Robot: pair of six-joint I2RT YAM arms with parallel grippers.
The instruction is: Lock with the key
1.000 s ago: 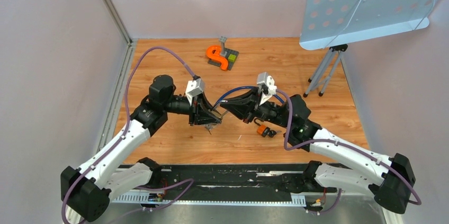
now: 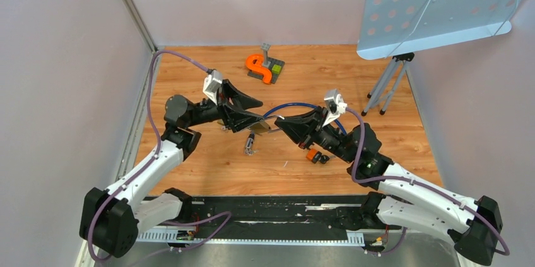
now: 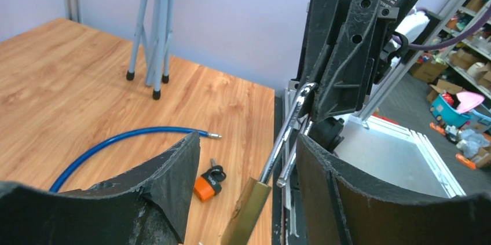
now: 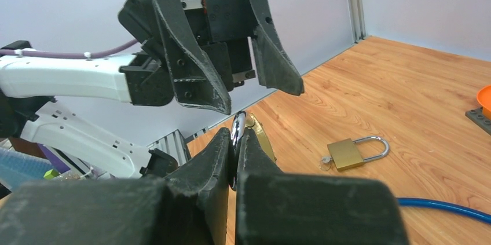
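A brass padlock (image 3: 248,213) hangs in the air from its long steel shackle (image 3: 286,132). My right gripper (image 2: 279,123) is shut on the shackle's curved end. The short leg's tip (image 3: 282,182) stands free of the body, so this lock is open. My left gripper is parted, its fingers on either side of the lock in the left wrist view with visible gaps; nothing appears clamped. A smaller brass padlock (image 4: 345,154) lies on the table, shackle closed, with a ring and a small metal piece at its base, perhaps a key. The hanging lock's keyhole is hidden.
An orange padlock (image 3: 206,186) with a black-headed key lies on the table (image 2: 208,175) near a blue hose (image 2: 293,105). Farther back are an orange S-shaped piece (image 2: 258,65) and tripod legs (image 2: 385,84). The table's front is mostly clear.
Both grippers have shifted away from the viewer, the right one also rightward. My left gripper has opened and turned, its fingers drawing off the lock, which stays with the right gripper.
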